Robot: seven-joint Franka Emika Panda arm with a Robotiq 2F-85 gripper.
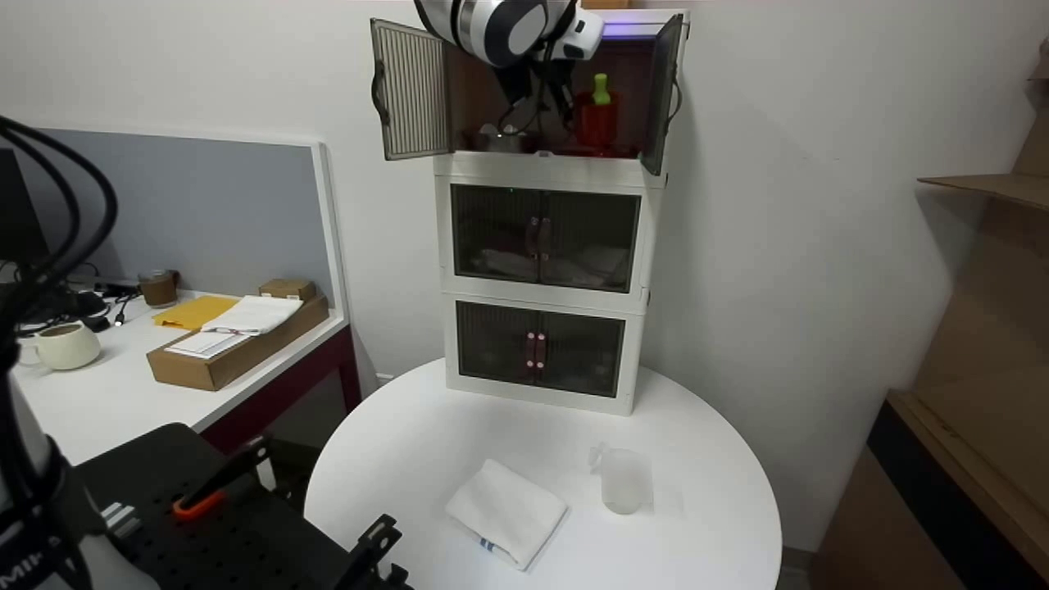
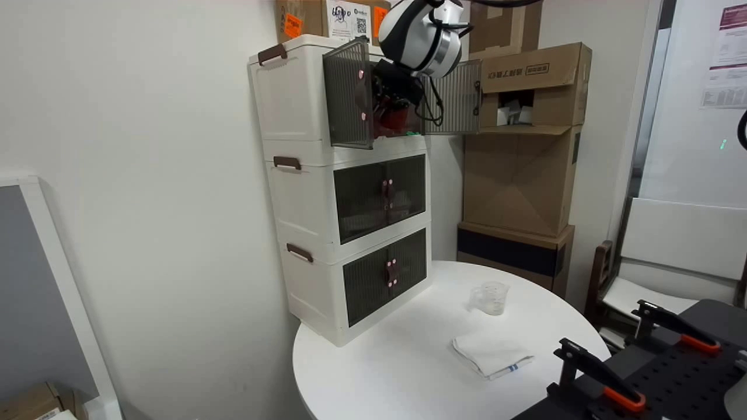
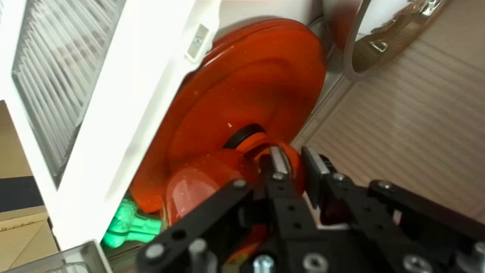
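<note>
In the open top cabinet (image 1: 543,167), my gripper reaches in with its fingers part open. A glossy red cup-like vessel (image 3: 195,184) is beside it, and a red handle-like part shows between the fingertips. Whether they touch it cannot be told. Behind it in the wrist view is a large round red lid (image 3: 254,82). From exterior view 1, the red vessel (image 1: 596,123) has a separate green utensil sticking up out of it and appears just right of the fingers. The arm hides much of the vessel in exterior view 2.
Both cabinet doors stand open, the left door (image 1: 413,93) and right door (image 1: 665,93) flanking the arm. Metal pots (image 1: 501,141) sit left inside. A green object (image 3: 132,225) lies near the lid. On the round table are a folded towel (image 1: 506,513) and a clear cup (image 1: 624,482).
</note>
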